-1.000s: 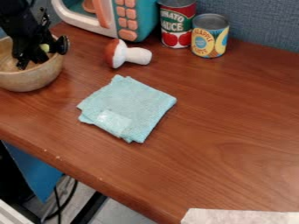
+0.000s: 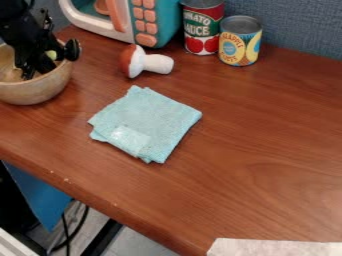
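My black gripper [image 2: 40, 58] is at the upper left, its tip down in a wooden bowl [image 2: 38, 88] that is cut off by the frame's edge. Something yellowish shows around its fingers, and whether it is open or shut is not clear.
A folded teal cloth [image 2: 147, 120] lies mid-table. A toy mushroom [image 2: 147, 62], a teal toy microwave [image 2: 147, 20], a sauce can [image 2: 202, 30] and a second can [image 2: 239, 42] stand at the back. The right of the wooden table [image 2: 267, 150] is clear, apart from a white item at the front corner.
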